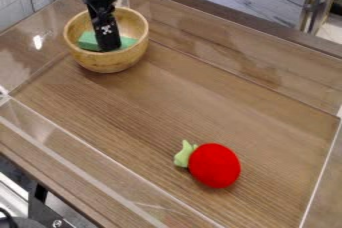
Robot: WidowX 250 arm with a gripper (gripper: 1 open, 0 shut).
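A wooden bowl (126, 58) stands at the upper left of the table, with a pale green object (90, 40) inside it. My black gripper (102, 44) reaches down from the top into the bowl, over the green object and partly hiding it; it looks open, though the fingertips are small and hard to make out. A red round object (214, 166) with a light green top, like a toy strawberry or tomato, lies at the lower right.
The wooden table (171, 112) is otherwise clear through the middle and right. Raised rims and walls run along the left and top right edges.
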